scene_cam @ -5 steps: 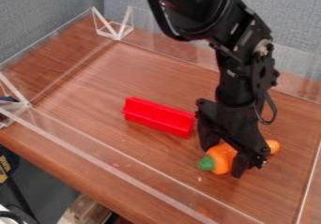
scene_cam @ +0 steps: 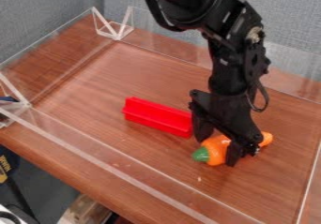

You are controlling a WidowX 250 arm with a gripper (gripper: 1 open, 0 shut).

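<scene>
An orange toy carrot (scene_cam: 215, 151) with a green top lies on the wooden table at the right. My black gripper (scene_cam: 226, 143) is down over the middle of the carrot, its fingers hiding part of it. Whether the fingers are closed on it I cannot tell. A red bar (scene_cam: 157, 113) lies left of the gripper, close to it.
Clear plastic panels border the wooden table (scene_cam: 107, 78), with white brackets (scene_cam: 111, 26) at the back left. The left and back of the table are mostly clear. A dark floor with some objects shows beyond the front-left edge.
The gripper has shifted slightly left and up in the view, uncovering a little more of the carrot's right end. The red bar has not moved.
</scene>
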